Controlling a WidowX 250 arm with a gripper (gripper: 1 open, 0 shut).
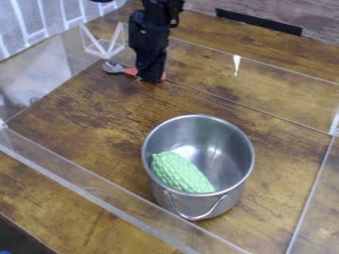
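The black gripper [149, 67] is lowered at the upper middle, over a red-handled utensil with a metal head [117, 67]; it covers most of the red handle, so whether its fingers are open or shut, and whether anything is between them, cannot be seen. A steel pot [232, 169] with a wire handle stands at the lower right, holding a green bumpy corn-cob-like object [180, 171].
Clear plastic walls [69, 171] border the wooden work surface [93, 124]. The middle and left of the surface are bare. A dark object with a grey edge runs along the back right.
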